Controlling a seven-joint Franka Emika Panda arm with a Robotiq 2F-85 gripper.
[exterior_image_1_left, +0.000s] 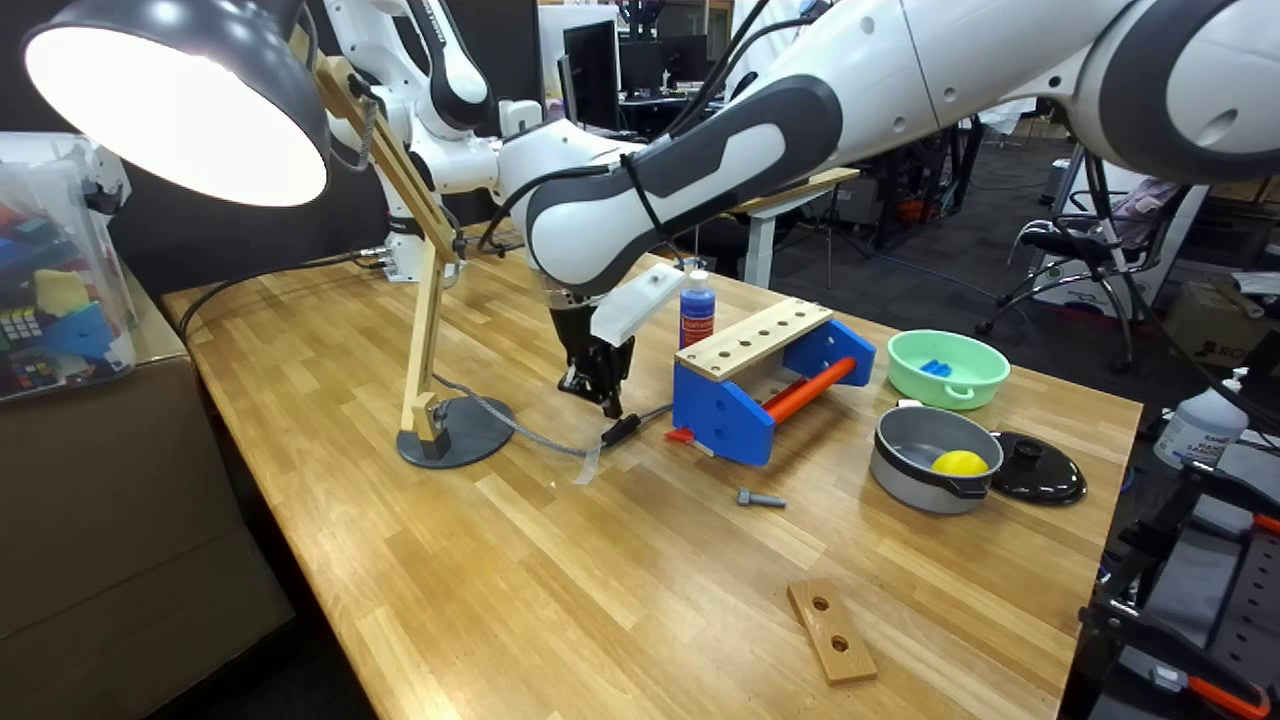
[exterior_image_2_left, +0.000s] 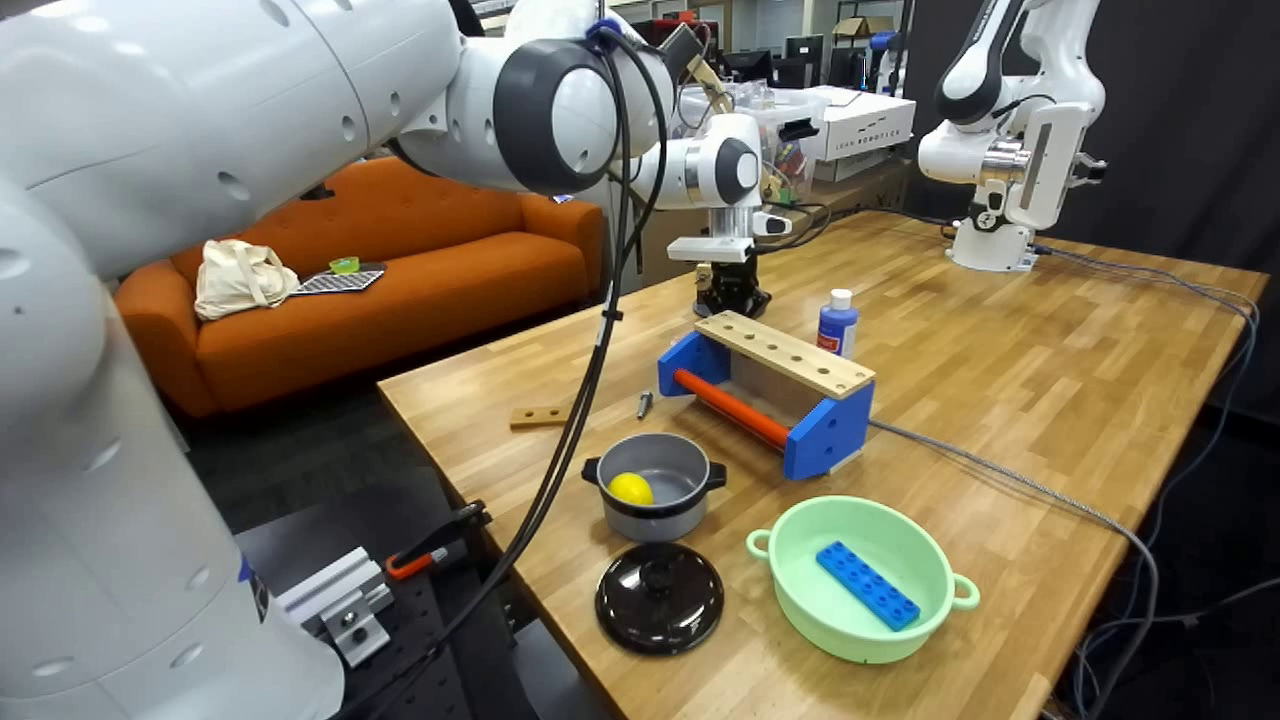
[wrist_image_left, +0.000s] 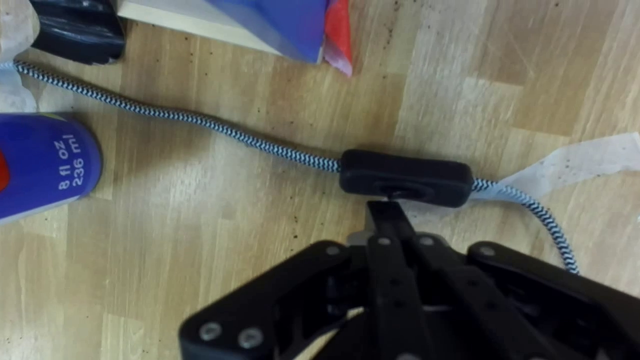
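A black in-line switch (wrist_image_left: 420, 174) sits on a grey braided cord (wrist_image_left: 180, 115), taped to the wooden table. In the wrist view my gripper is shut with nothing showing between its fingers, and its tips meet the switch's near edge beside the rocker. Whether they press on it cannot be told. From exterior view 1, the gripper (exterior_image_1_left: 612, 406) points down just above the switch (exterior_image_1_left: 620, 430). The cord runs to a desk lamp (exterior_image_1_left: 180, 102), whose bulb is glowing brightly.
Close by stand a blue bottle (exterior_image_1_left: 697, 310) and a blue wooden rack (exterior_image_1_left: 720, 414) with a red bar. Farther right are a grey pot (exterior_image_1_left: 918, 480) holding a yellow ball, a black lid (exterior_image_1_left: 1039, 470) and a green bowl (exterior_image_1_left: 948, 348). The table's front left is clear.
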